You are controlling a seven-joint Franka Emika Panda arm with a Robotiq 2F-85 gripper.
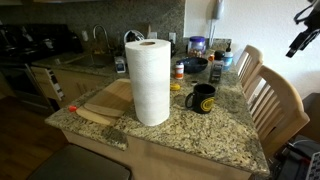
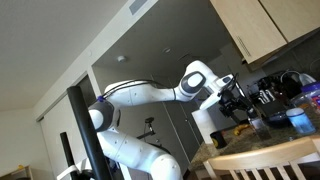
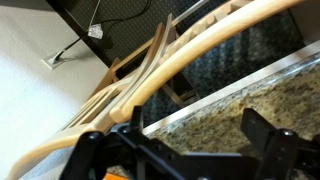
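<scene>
My gripper stands open in the wrist view, its dark fingers (image 3: 259, 128) wide apart with nothing between them. Granite counter and pale wooden chair backs lie below it. At the upper right of exterior view 1, the gripper (image 1: 299, 45) hangs past the counter, over the chairs. On the granite counter (image 1: 215, 138) stand a white paper towel roll (image 1: 150, 85) and a black mug (image 1: 201, 99) with a yellow mark. Exterior view 2 shows the white arm (image 2: 185, 88) reaching over the counter; its gripper is hard to make out there.
Wooden chairs (image 1: 277, 103) line the counter's right side. A cutting board (image 1: 112, 98) lies left of the roll. Behind the mug are a dark bowl (image 1: 194, 65), a soap bottle (image 1: 228, 57) and several jars. The counter's front right is clear.
</scene>
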